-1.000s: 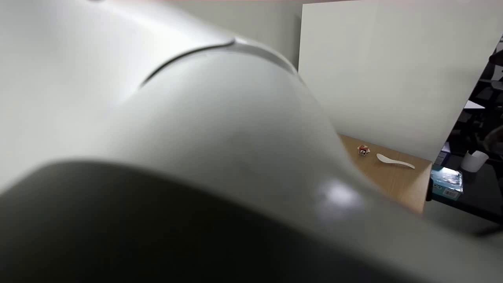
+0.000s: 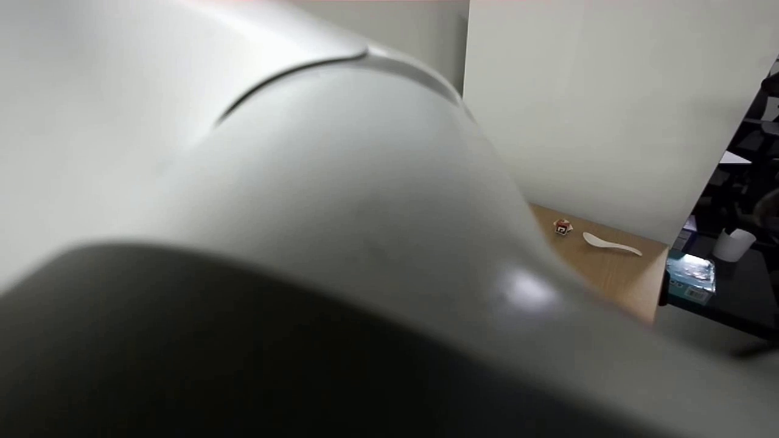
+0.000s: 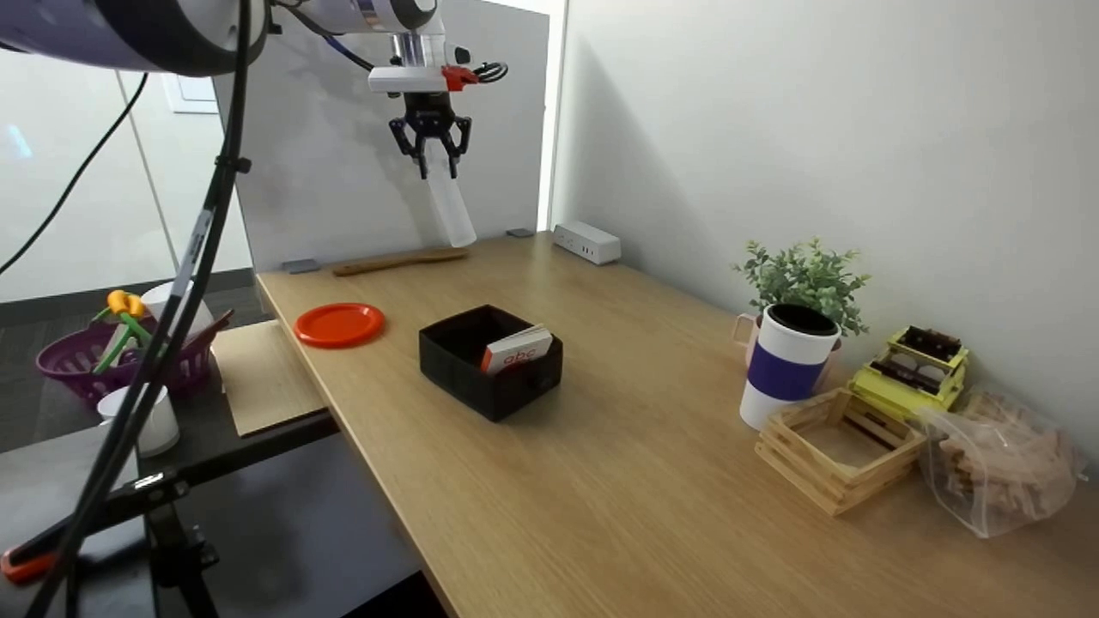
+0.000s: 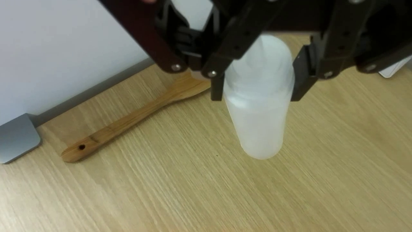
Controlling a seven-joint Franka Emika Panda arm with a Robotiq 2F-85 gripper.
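A translucent white bottle [image 4: 260, 116] is clasped between the fingers of my gripper in the wrist view. Exterior view 2 has my gripper [image 3: 438, 165] above the far end of the table, pointing down, with the bottle [image 3: 451, 206] slanting below it toward the right. Behind the bottle lies a wooden spatula [image 3: 397, 262] along the table's far edge; its handle [image 4: 116, 129] shows to the left in the wrist view. In exterior view 1 the arm covers most of the picture and hides the gripper.
A black box [image 3: 464, 386] holding an "abc" card box [image 3: 517, 350] stands mid-table, beside a red plate [image 3: 339, 324]. At right are a white-and-blue cup [image 3: 788, 366], a wooden crate [image 3: 840, 479] and a plastic bag [image 3: 999, 463]. The table's near part is clear.
In exterior view 1 the arm and the background have shifted slightly upward in the picture. The spoon and small cube keep their places on the table.
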